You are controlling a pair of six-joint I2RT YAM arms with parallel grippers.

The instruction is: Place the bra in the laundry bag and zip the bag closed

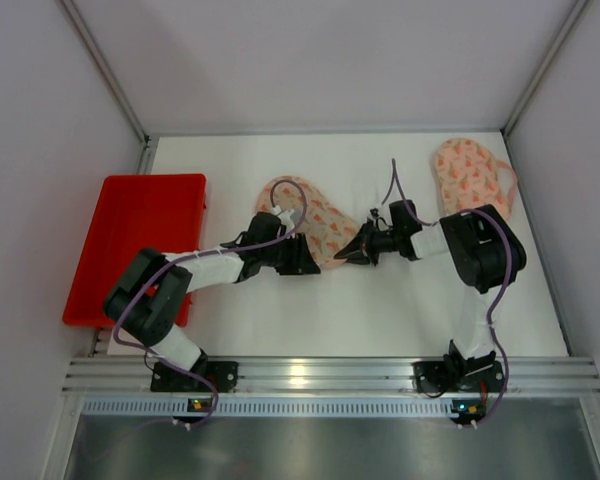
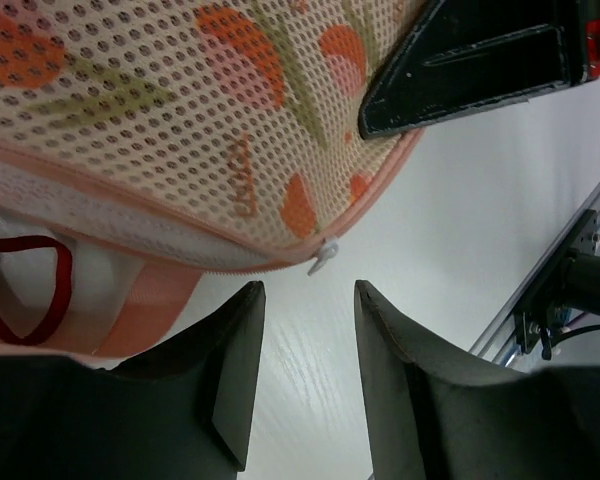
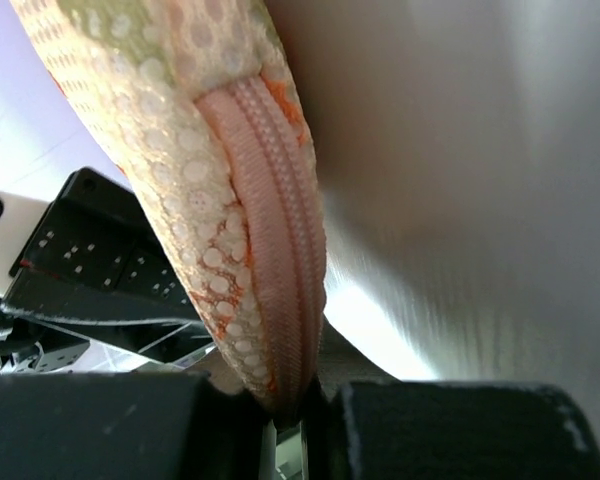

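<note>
The laundry bag [image 1: 315, 215], cream mesh with an orange floral print and pink trim, lies mid-table. My right gripper is shut on a corner of it, by the end of the pink zip [image 3: 280, 220]. In the left wrist view, the zip's small metal pull [image 2: 325, 253] sits at the bag's near edge. My left gripper stands open just short of that pull, nothing between its fingers. Through a gap under the zip edge shows a red strap [image 2: 60, 290], apparently the bra's; the rest of it is hidden.
An empty-looking red bin [image 1: 135, 240] stands at the left, partly under my left arm. Another bag [image 1: 470, 180] with the same print lies at the back right. The white table [image 1: 350, 320] is bare in front of both grippers, which are close together.
</note>
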